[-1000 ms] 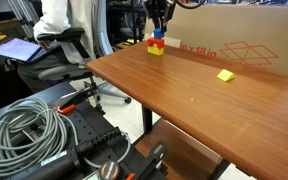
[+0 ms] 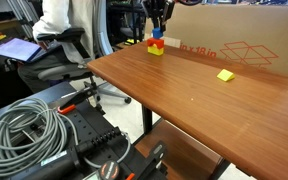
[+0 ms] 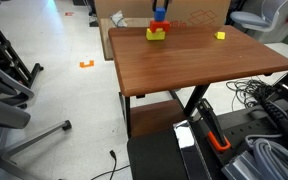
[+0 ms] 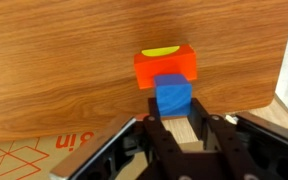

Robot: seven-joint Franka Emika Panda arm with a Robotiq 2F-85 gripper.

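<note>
A blue block is between the fingers of my gripper, which is shut on it. Directly beneath, as the wrist view shows, a red block lies crosswise, with a sliver of yellow block showing past its edge. From outside, the blue block sits at the top of a stack, over the red block and the yellow base. Whether blue and red are touching cannot be told for sure. A separate yellow block lies alone on the wooden table.
Cardboard stands along the table's far side. The stack is close to one end of the table, and the middle surface is clear. An office chair and a coiled grey cable are off the table.
</note>
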